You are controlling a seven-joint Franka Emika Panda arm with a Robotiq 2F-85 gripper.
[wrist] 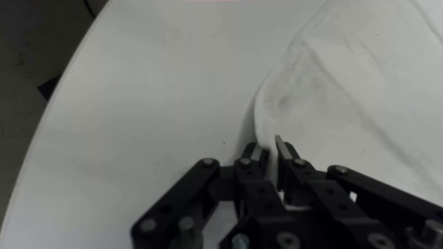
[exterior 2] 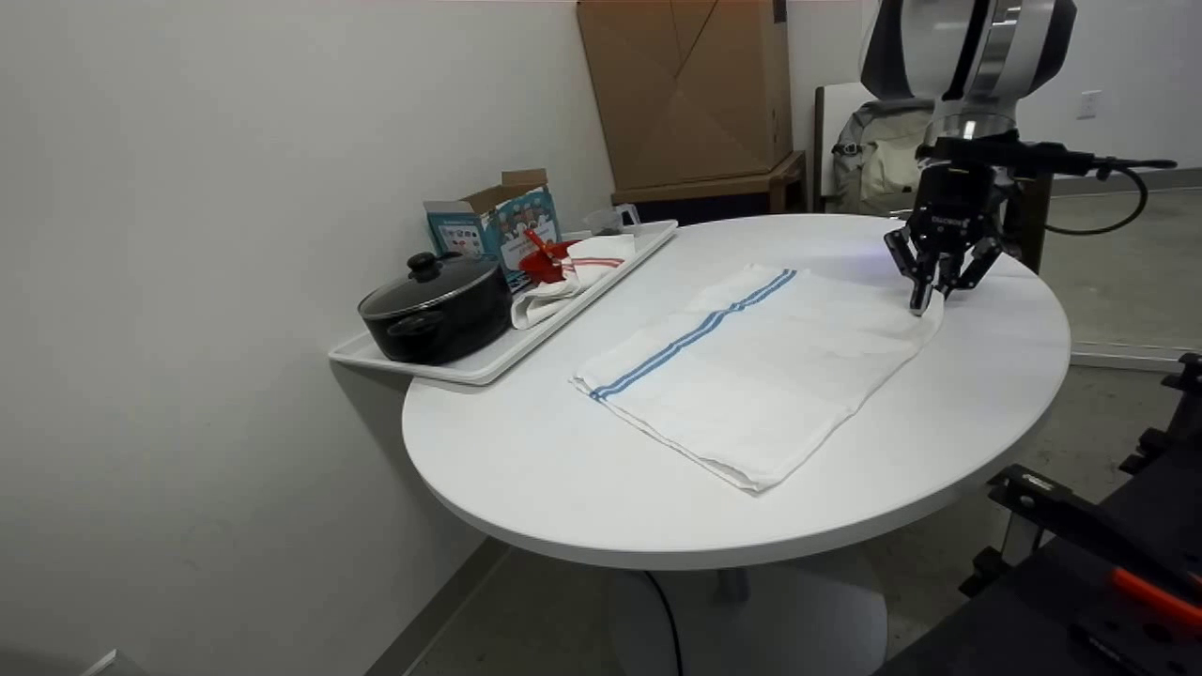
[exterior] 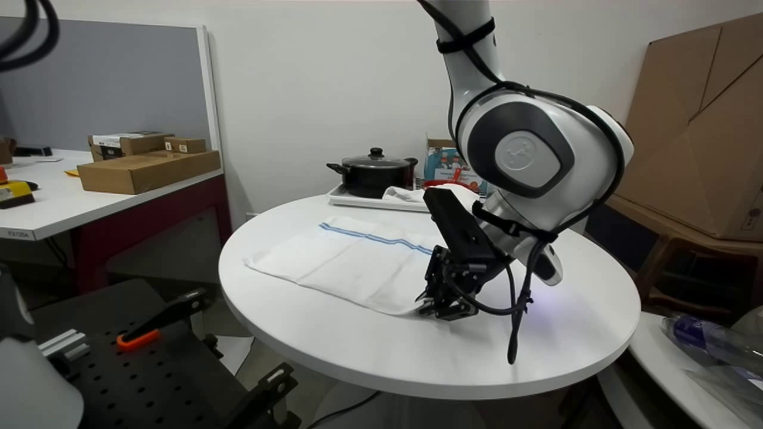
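Observation:
A white cloth (exterior: 343,261) with a blue double stripe lies spread, folded in layers, on the round white table (exterior 2: 530,496). In the second exterior view the cloth (exterior 2: 755,372) shows whole, its stripe on the side toward the tray. My gripper (exterior: 429,308) is low at one corner of it, shut on the cloth. The wrist view has the cloth's edge (wrist: 265,120) pinched up between the fingertips; the rest of the cloth (wrist: 386,108) stretches away to the upper right, lying on the tabletop.
Along the wall a white tray (exterior 2: 496,362) holds a lidded black pot (exterior 2: 439,315), a blue box (exterior 2: 524,231), a red item (exterior 2: 544,265) and another cloth with red stripes (exterior 2: 563,287). Bare tabletop surrounds the spread cloth, most of it on the near side.

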